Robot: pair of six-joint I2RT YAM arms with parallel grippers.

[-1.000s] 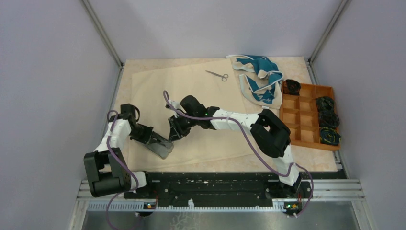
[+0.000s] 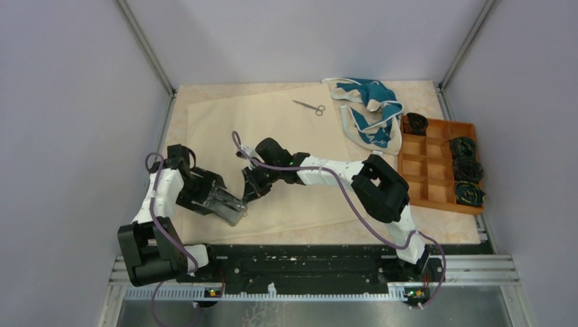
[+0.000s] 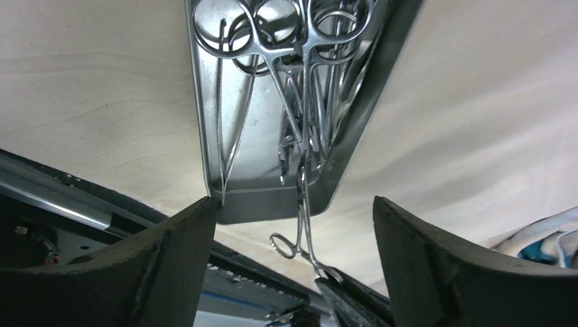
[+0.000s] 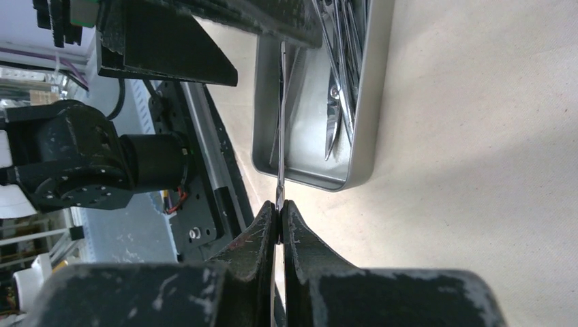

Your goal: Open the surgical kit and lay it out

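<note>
A grey metal tray [image 3: 262, 204] with several ringed steel instruments [image 3: 272, 51] lies at the left of the cloth. My left gripper is open over the tray, its fingers [image 3: 416, 252] well apart and touching nothing I can see. My right gripper is shut on the ringed end of a slender steel instrument [image 4: 282, 136], whose shaft points back over the tray between the left fingers. One ring [image 3: 283, 246] of it shows beside the right fingertips. The tray's far end is hidden by the left arm in the top view.
A pair of scissors [image 2: 310, 107] lies alone on the beige cloth [image 2: 225, 129] at the back. A crumpled teal and cream towel [image 2: 371, 112] and a wooden compartment box [image 2: 426, 167] with dark bundles are on the right. Mid-cloth is bare.
My left gripper has opened and let go of the ringed instrument. Both arms moved only slightly.
</note>
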